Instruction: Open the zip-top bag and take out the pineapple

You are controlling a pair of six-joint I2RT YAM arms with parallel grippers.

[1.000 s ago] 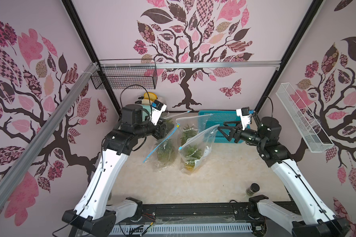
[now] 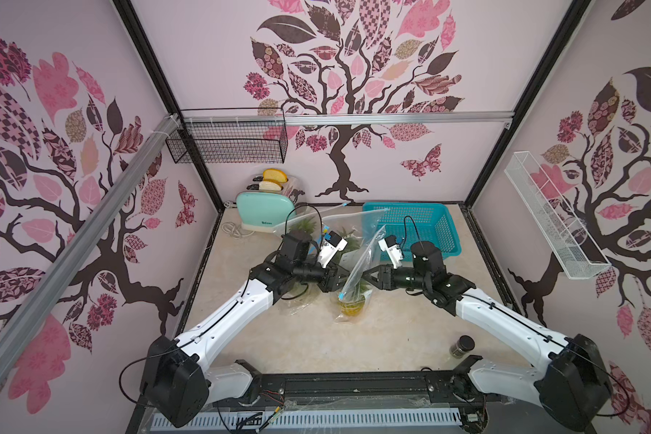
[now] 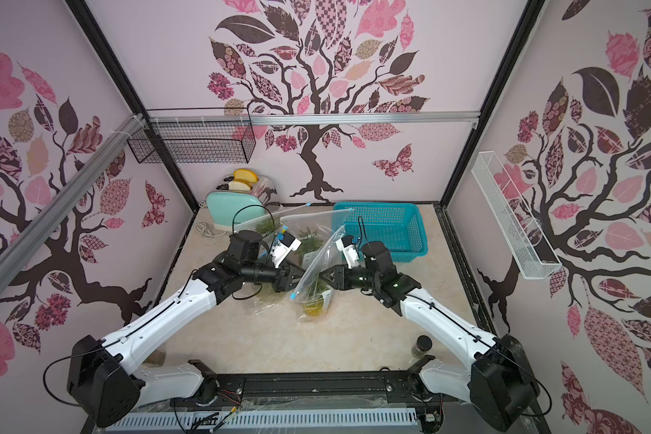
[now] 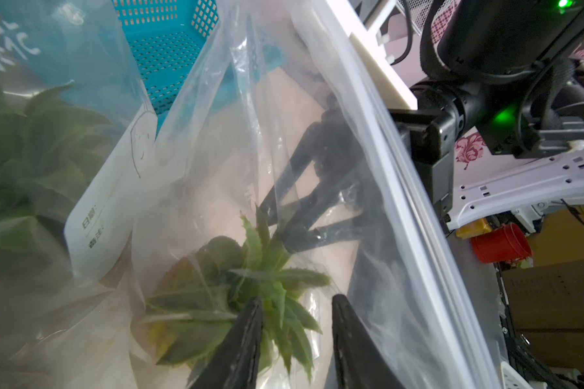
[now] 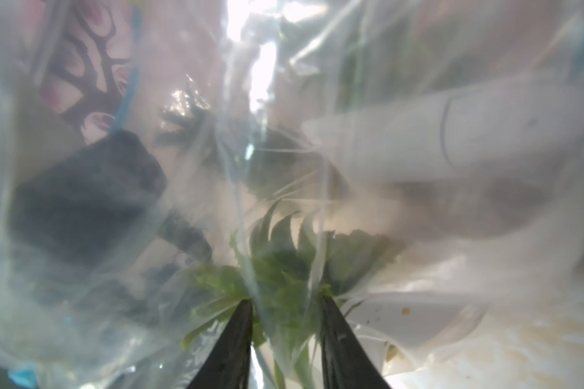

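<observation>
Clear zip bags [image 2: 363, 262] holding pineapples stand mid-table, the front one with yellow fruit [image 2: 352, 307] at its bottom. My left gripper [image 2: 334, 283] is at that bag's left side, my right gripper [image 2: 372, 277] at its right side, facing it. In the left wrist view the leafy crown [image 4: 246, 278] shows through plastic beyond the left fingertips, which stand part open. In the right wrist view plastic fills the view and the right fingertips are apart at the crown [image 5: 285, 259]. Whether either touches or pinches plastic is unclear.
A blue basket [image 2: 441, 217] is at the back right, a mint appliance [image 2: 256, 209] at back left. A dark jar [image 2: 463, 347] stands front right. Wire shelves hang on the walls. The front of the table is mostly clear.
Both arms have come down and inward to the front bag from left and right. The front bag's top now stands more steeply between them.
</observation>
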